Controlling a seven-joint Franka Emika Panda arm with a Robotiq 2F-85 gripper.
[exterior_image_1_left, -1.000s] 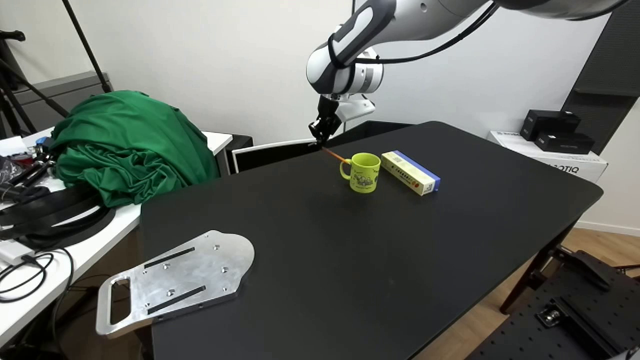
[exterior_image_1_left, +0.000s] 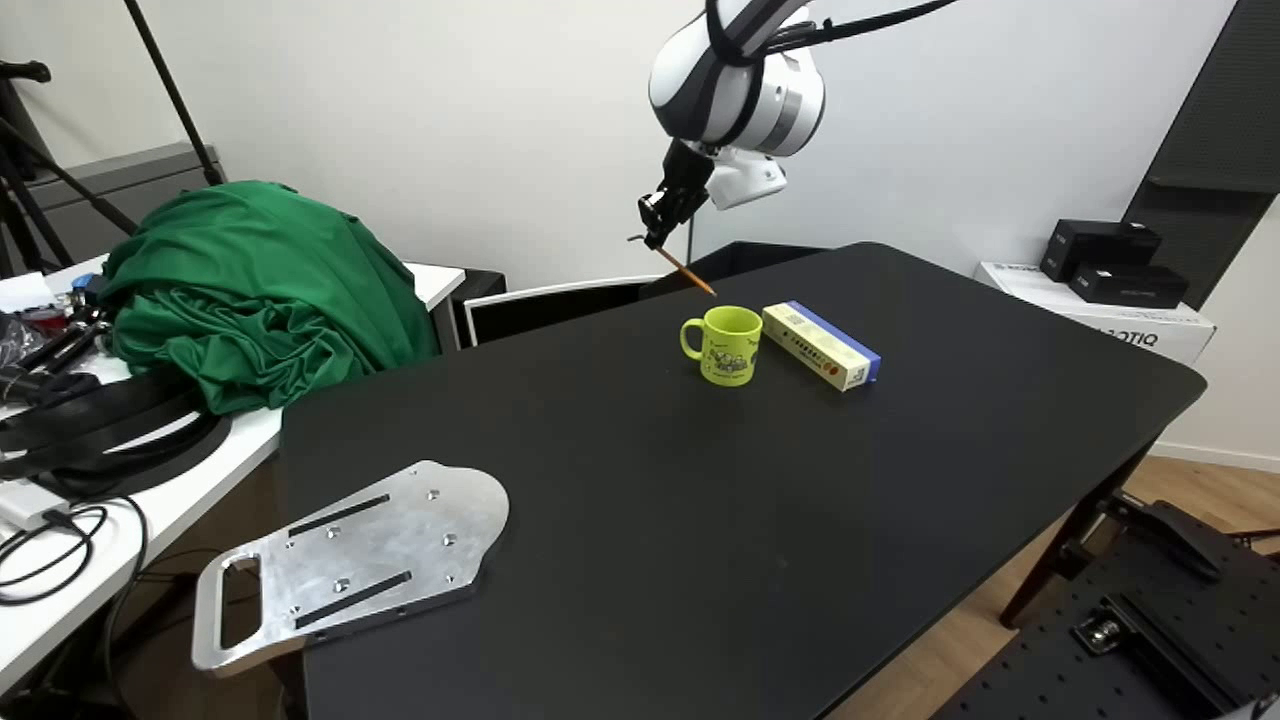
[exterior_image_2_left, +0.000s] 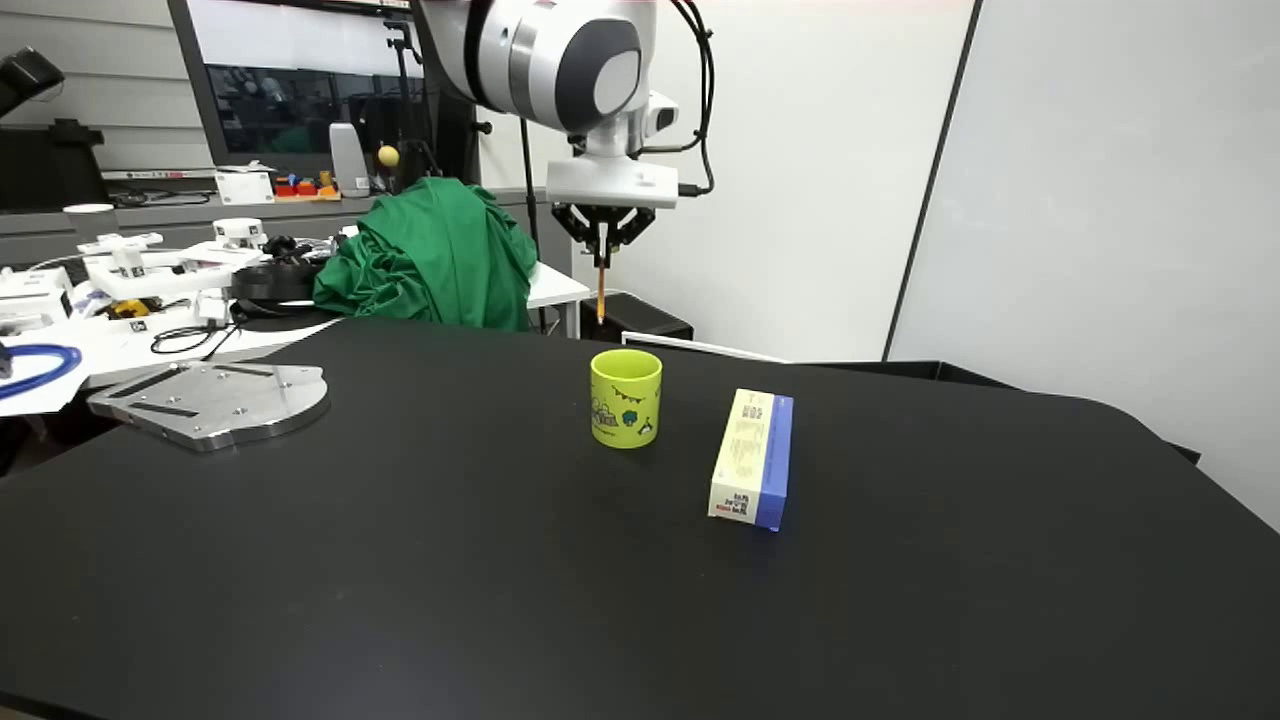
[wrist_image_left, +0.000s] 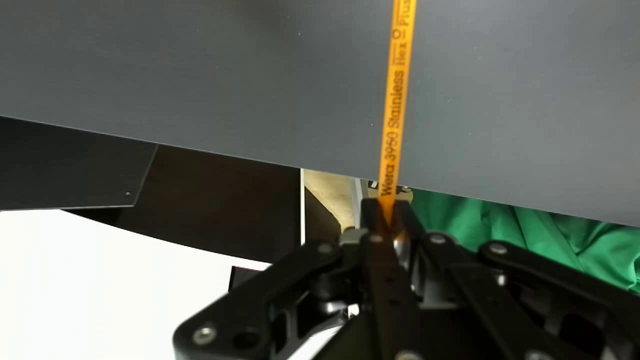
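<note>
Shut on a thin orange hex key (wrist_image_left: 394, 114), my gripper hangs in the air above the far edge of the black table. The printed sleeve of the key points away from the fingers, and in exterior view 1 the orange hex key (exterior_image_1_left: 690, 274) slopes down to the right, its end above and behind the mug. A short bent end sticks out on the other side of the gripper (exterior_image_1_left: 654, 234). Upright on the table stands a lime-green mug (exterior_image_1_left: 729, 346), its handle to the left. The mug (exterior_image_2_left: 625, 398) and the key are apart.
Right of the mug lies a cream-and-blue box (exterior_image_2_left: 752, 458). A silver metal plate (exterior_image_1_left: 372, 552) rests at the table's left edge. Green cloth (exterior_image_1_left: 258, 294) is heaped on the side table. The front and right of the black table (exterior_image_1_left: 960, 396) are clear.
My gripper has risen and shifted right in exterior view 1, carrying the orange key. The key's end has gone from beside the mug's handle to above the mug's rim. Mug and box are unmoved.
</note>
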